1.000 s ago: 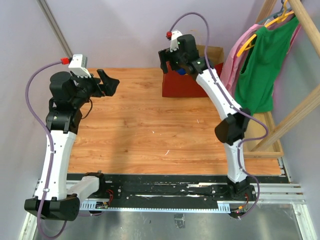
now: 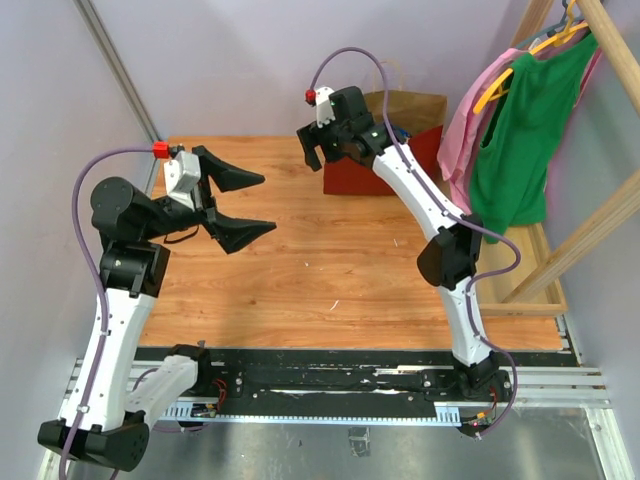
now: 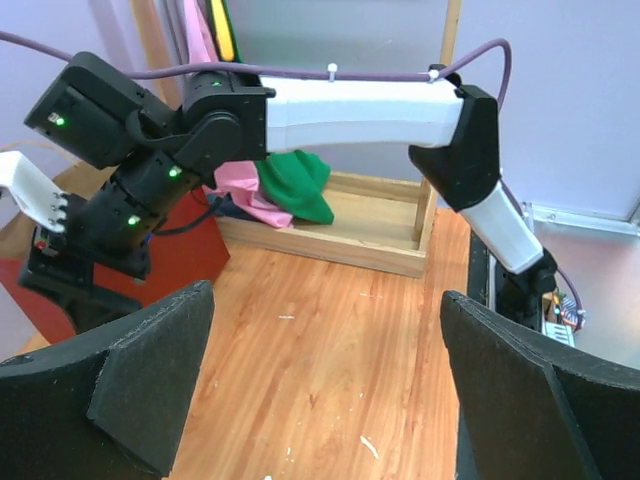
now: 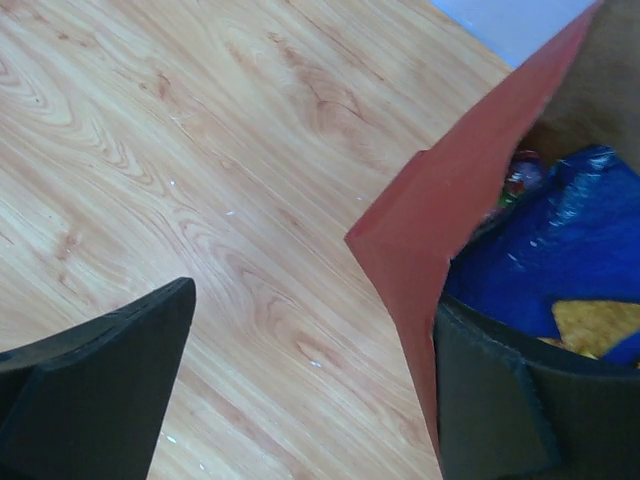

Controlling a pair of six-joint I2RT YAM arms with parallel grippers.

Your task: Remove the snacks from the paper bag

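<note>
A red paper bag point(image 2: 350, 180) with brown inside stands at the back, partly behind my right arm. The right wrist view looks over its red rim point(image 4: 420, 220) onto snack packs, a blue one point(image 4: 560, 240) and a yellow piece point(image 4: 590, 320). My right gripper point(image 2: 308, 140) is at the bag's upper left edge, part open, one finger beside the rim; whether it touches cannot be told. My left gripper point(image 2: 268, 200) stands open over the wooden table on the left, apart from the bag, with nothing between its fingers.
A wooden rack with green point(image 2: 525, 150) and pink clothes on hangers point(image 2: 490, 90) stands at the right. The middle and left of the wooden table point(image 2: 280, 290) are clear. Walls border the back and both sides.
My left gripper has moved rightward and nearer the front and opened wider. My right gripper has shifted left along the bag's top.
</note>
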